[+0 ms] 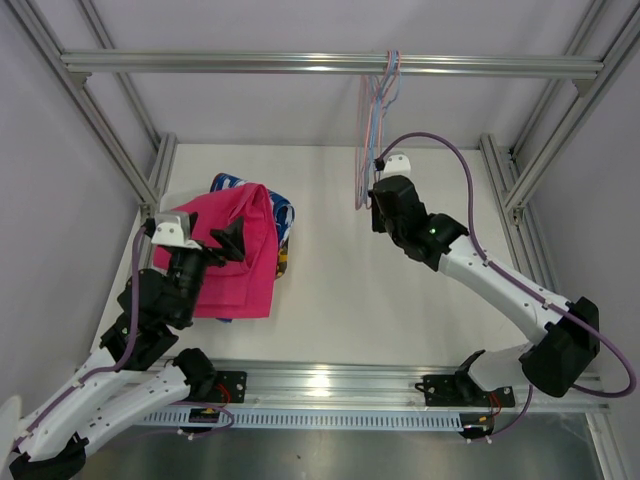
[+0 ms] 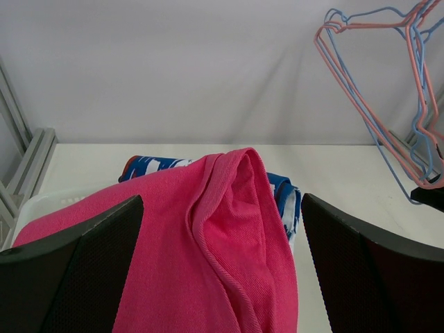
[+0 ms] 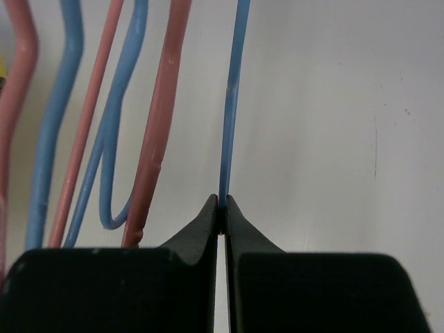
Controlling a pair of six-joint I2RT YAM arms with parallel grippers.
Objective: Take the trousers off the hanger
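In the top view pink trousers [image 1: 235,285] lie folded over other cloths at the left of the board, off any hanger. My left gripper [image 1: 218,243] hangs over them, open, with pink cloth [image 2: 173,257] seen beyond its fingers in the left wrist view. Blue and pink wire hangers [image 1: 375,110] hang bunched on the rail at the middle right. My right gripper is shut on a thin blue hanger wire [image 3: 229,104], with other hanger wires just to its left.
A metal rail [image 1: 230,61] runs across the top. A blue patterned cloth [image 1: 280,215] lies under the pink one. The middle and right of the white board [image 1: 400,310] are clear.
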